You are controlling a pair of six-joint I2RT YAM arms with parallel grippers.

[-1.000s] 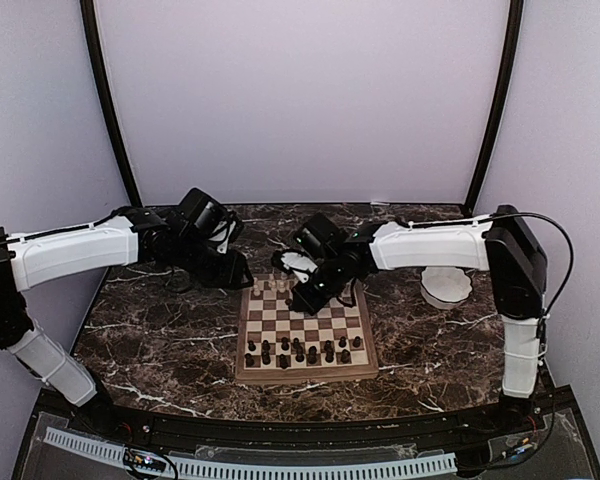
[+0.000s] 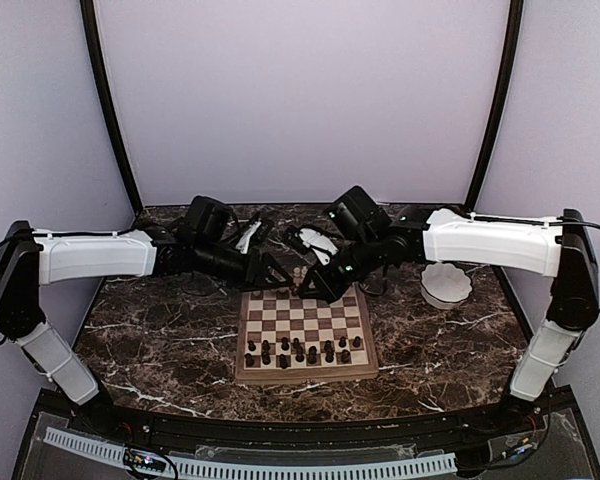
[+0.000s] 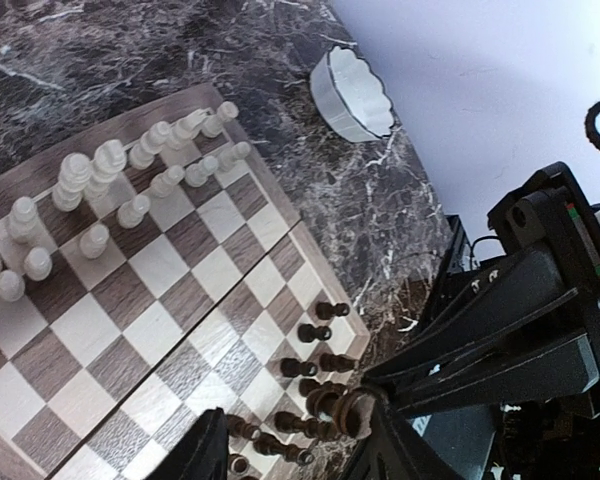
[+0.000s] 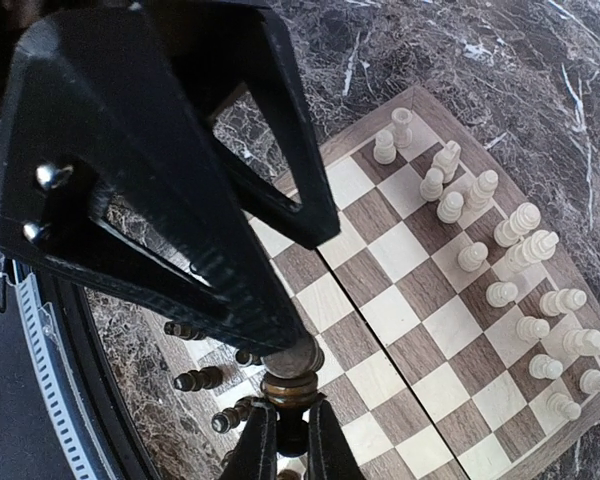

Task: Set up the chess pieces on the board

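The wooden chessboard [image 2: 310, 330] has rows of white pieces along its far side and dark pieces along its near side. My right gripper is shut on a dark chess piece, held above the board and seen also in the left wrist view as a dark piece [image 3: 355, 410]. My left gripper is part open at the right gripper, its fingers reaching toward that held piece from the left; whether they touch it I cannot tell. In the top view the two grippers hang close together over the board's far half, partly hiding the white pieces.
A white scalloped bowl [image 2: 445, 285] stands on the marble table [image 2: 160, 340] to the right of the board. The table left of the board is clear.
My left gripper has moved rightward and my right gripper up and rightward, with its piece, from lower over the board; the two are now closer together.
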